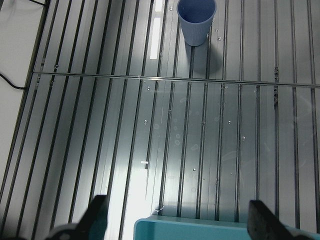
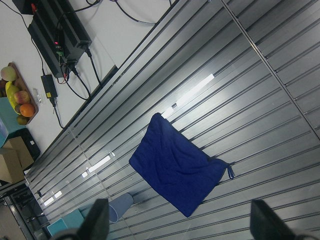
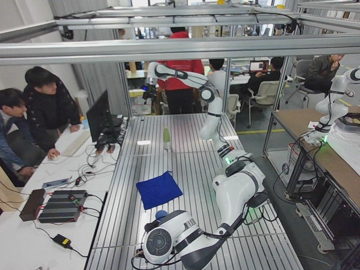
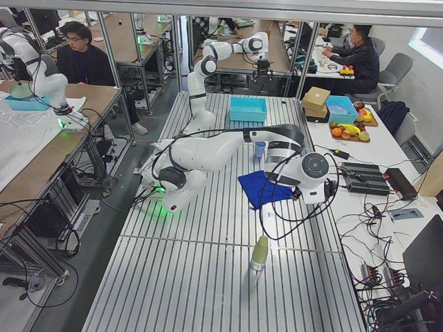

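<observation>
On the slatted metal table (image 4: 173, 283) lie a blue cloth (image 3: 158, 190) (image 2: 177, 165) and, standing, a green bottle (image 3: 166, 139) (image 4: 260, 252). A blue cup (image 1: 196, 22) (image 2: 120, 207) stands near a light-blue bin (image 4: 248, 109) (image 1: 190, 225). My left gripper is high over the table by the bin and cup, its fingers wide open with nothing seen between them. My right gripper is raised above the table facing the cloth, also open and empty.
A side desk on one side holds power units (image 3: 62, 206), cables, a monitor (image 3: 98, 115), a fruit tray (image 4: 349, 133) and boxes (image 4: 315, 102). People stand and sit around the frame. Much of the table around the cloth and bottle is bare.
</observation>
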